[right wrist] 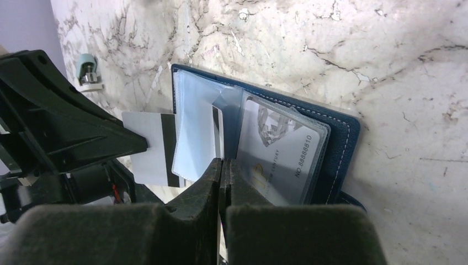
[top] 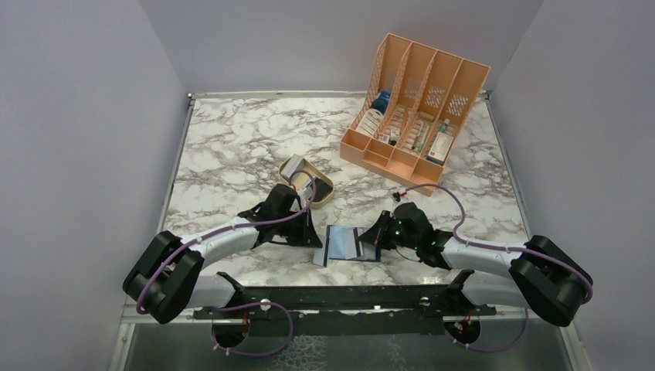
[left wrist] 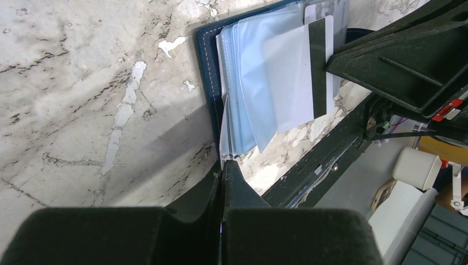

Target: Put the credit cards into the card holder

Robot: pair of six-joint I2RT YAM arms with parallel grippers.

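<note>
The navy card holder [right wrist: 336,160] lies open on the marble table near the front edge, with clear blue sleeves [top: 340,241]. A silver card [right wrist: 278,152] sits in a right-hand sleeve. A white card with a dark stripe [right wrist: 146,146] sticks out from the holder's left. My left gripper is shut at that side, at the card's edge; whether it pinches it cannot be told. My right gripper is shut over the middle of the holder, at the edge of another striped card [left wrist: 290,72] among the sleeves.
A tan tray [top: 332,193] with cards stands behind my left gripper. A peach organiser [top: 359,158] with bottles and boxes stands at the back right. The table's back left is clear; the front edge is close.
</note>
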